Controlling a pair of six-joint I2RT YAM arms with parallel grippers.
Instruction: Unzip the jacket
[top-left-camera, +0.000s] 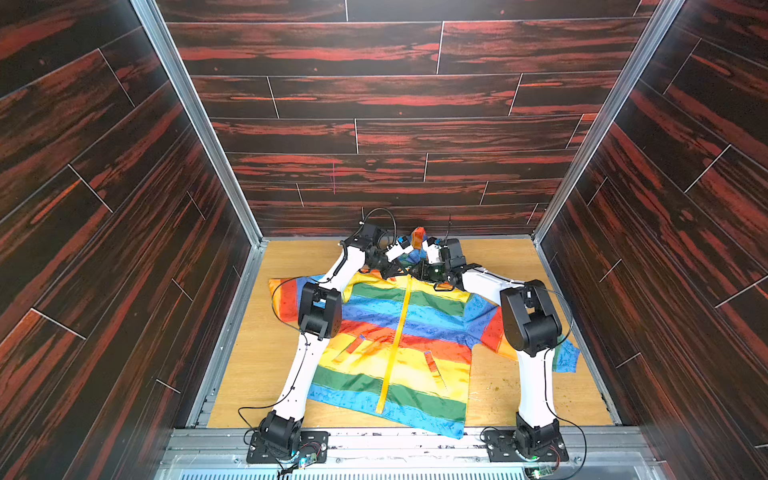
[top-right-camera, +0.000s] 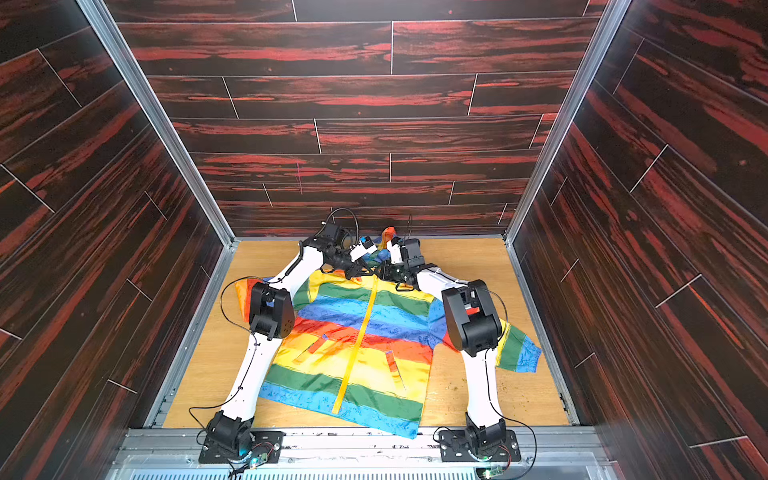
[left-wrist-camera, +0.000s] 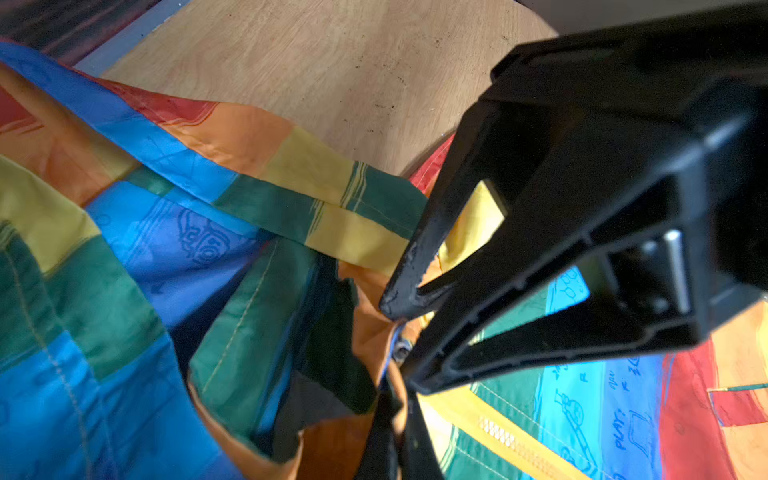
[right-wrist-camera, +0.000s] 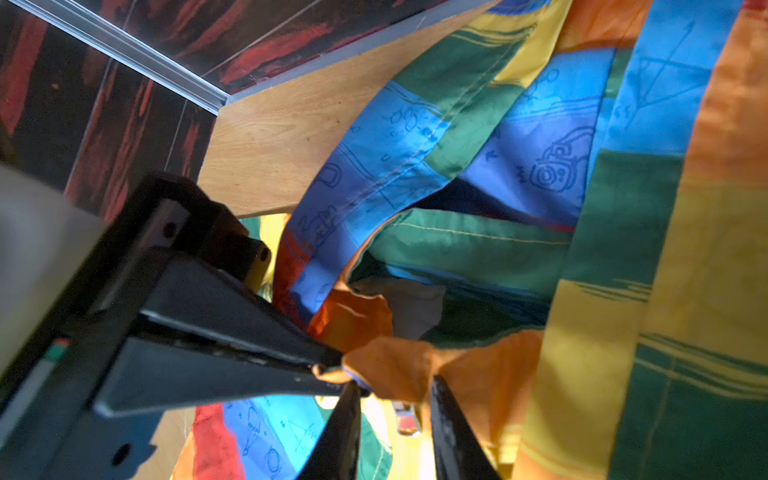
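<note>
The rainbow-striped jacket (top-left-camera: 432, 328) lies spread flat, its yellow zipper strip (top-left-camera: 397, 344) running down the front. At the collar, my left gripper is shut on the thin orange collar edge (right-wrist-camera: 480, 368), seen pinched there in the right wrist view too. My right gripper stands part open just beside it. Between its fingers appears the small metal zipper pull (right-wrist-camera: 406, 420), below the orange edge; whether the fingers touch it I cannot tell. Zipper teeth (left-wrist-camera: 500, 432) below the collar look closed. Both top views hide the pull behind the grippers.
The hood (top-left-camera: 418, 237) lies beyond the collar near the back wall. Sleeves spread to both sides under the arms. Bare wooden table (top-left-camera: 520, 400) shows at lower right. The two grippers are very close together.
</note>
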